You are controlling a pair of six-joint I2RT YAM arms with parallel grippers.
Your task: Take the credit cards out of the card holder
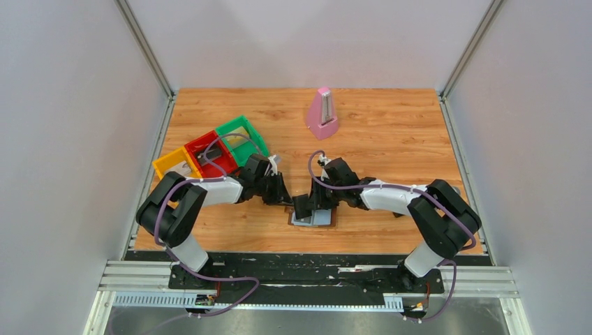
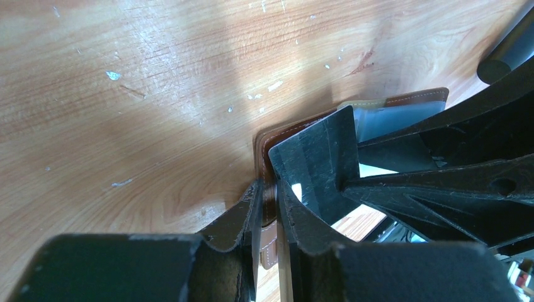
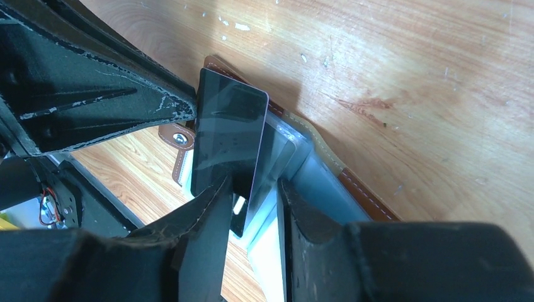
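The open brown leather card holder (image 1: 330,222) lies near the table's front middle, with clear sleeves. A black card (image 1: 301,204) (image 2: 312,154) (image 3: 228,129) rests tilted on its left part. My left gripper is at the holder's left edge, its fingertips close together beside the card; whether anything is between them is unclear. My right gripper is over the holder at the card's lower right, fingertips apart, with clear sleeve showing between them.
Yellow (image 1: 167,162), red (image 1: 197,145) and green (image 1: 249,129) bins stand at the left. A pink metronome (image 1: 317,123) stands at the back. The back right of the table is clear.
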